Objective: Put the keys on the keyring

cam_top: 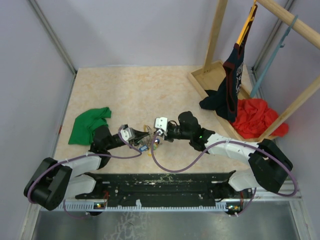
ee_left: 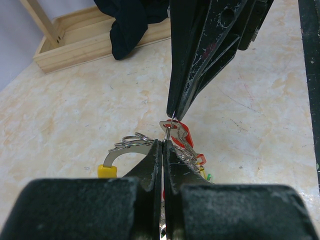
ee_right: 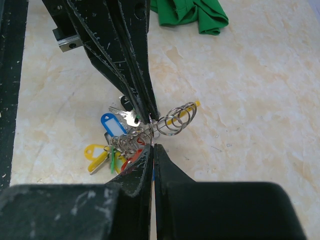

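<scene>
Both grippers meet over a pile of keys, rings and coloured tags near the table's middle. My left gripper is shut on a thin metal ring, which rises upright to the other gripper's tip in the left wrist view. My right gripper is also shut at that thin metal piece (ee_right: 151,131). A silver key (ee_left: 177,132) with a red tag sits behind the tips. In the right wrist view, coiled rings (ee_right: 177,119), a blue tag (ee_right: 114,125), a yellow tag (ee_right: 94,152) and a silver key (ee_right: 127,116) lie below.
A green cloth (cam_top: 82,125) lies at the left. A wooden tray (cam_top: 205,80) with a frame, hanging dark fabric (cam_top: 231,85) and red cloth (cam_top: 257,117) fills the back right. The back middle of the table is clear.
</scene>
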